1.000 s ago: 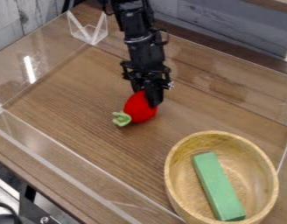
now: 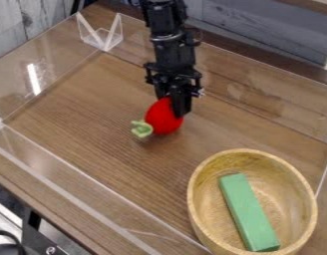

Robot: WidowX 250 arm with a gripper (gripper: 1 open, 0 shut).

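A red object with a pale green stem, like a toy pepper or strawberry (image 2: pixel 163 118), is at the centre of the wooden table (image 2: pixel 87 149). My black gripper (image 2: pixel 173 100) comes down from the top and is on the red object's upper right, shut on it. The fingertips are partly hidden by the object.
A round tan bowl (image 2: pixel 205 204) at the lower right holds a long green block (image 2: pixel 249 211). Clear plastic pieces are at the upper left and left edge. The table's left and right middle are clear.
The gripper and red object have moved slightly up the view, away from the bowl, over the last second.
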